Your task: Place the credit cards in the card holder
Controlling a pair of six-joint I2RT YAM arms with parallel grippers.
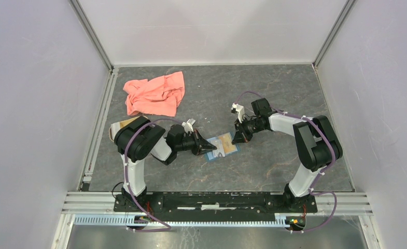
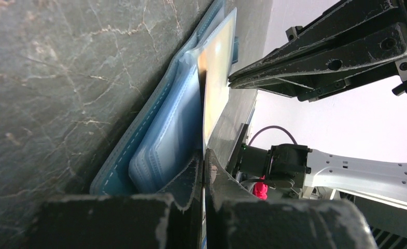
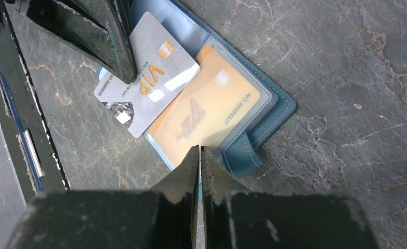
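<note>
A silver VIP card (image 3: 146,78) lies across the blue card holder (image 3: 281,106), its far edge overlapping the clear sleeve that holds a tan card (image 3: 206,106). Whether that edge is tucked into the sleeve cannot be told. My left gripper (image 1: 213,149) is shut on the silver card's outer end; its fingertips (image 3: 124,72) press over the card in the right wrist view. In the left wrist view the card appears almost edge-on. My right gripper is shut at the opposite side of the sleeve, pinching its thin edge, with the tan card just beyond its tips.
A crumpled coral cloth (image 1: 157,94) lies at the back left. Partly behind the left arm is a tan and white object (image 1: 119,126). Bare grey tabletop (image 1: 274,163) surrounds the holder in front and behind.
</note>
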